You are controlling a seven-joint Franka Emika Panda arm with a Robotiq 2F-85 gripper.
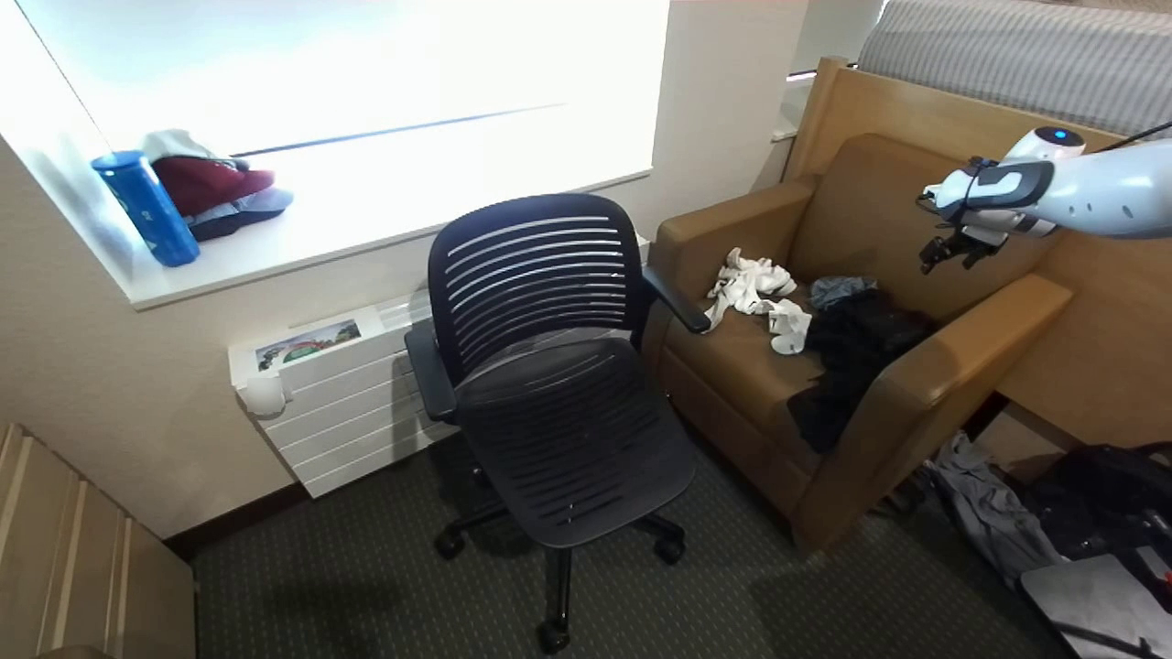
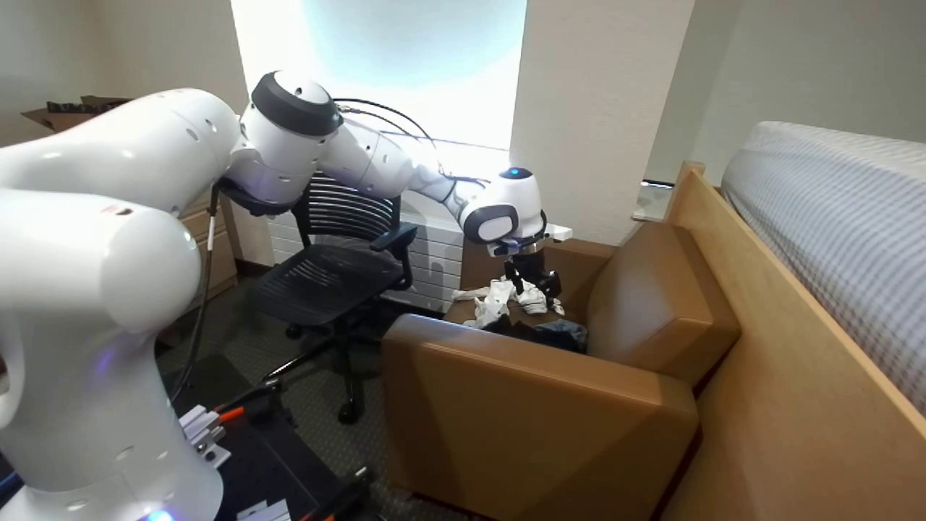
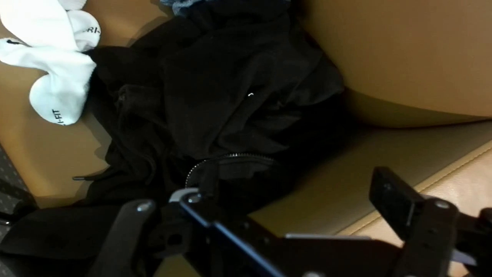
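My gripper (image 1: 949,259) hangs in the air above the brown armchair (image 1: 738,379). In the wrist view its dark fingers stand wide apart, one at lower left and the fingertip (image 3: 392,196) of the other at right; nothing is held between them. Below lies a crumpled black garment (image 3: 240,87) with a zipper and a drawstring, on the seat against the near armrest. White socks (image 3: 64,83) lie on its left side in that view. A bit of blue-grey cloth (image 1: 841,290) rests toward the backrest.
A black swivel chair (image 1: 571,439) stands beside the armchair. The armrest (image 2: 538,360) rises close to the gripper. Behind the backrest runs a wooden bed panel (image 2: 781,347). A blue bottle (image 1: 148,209) and caps (image 1: 209,185) occupy the windowsill.
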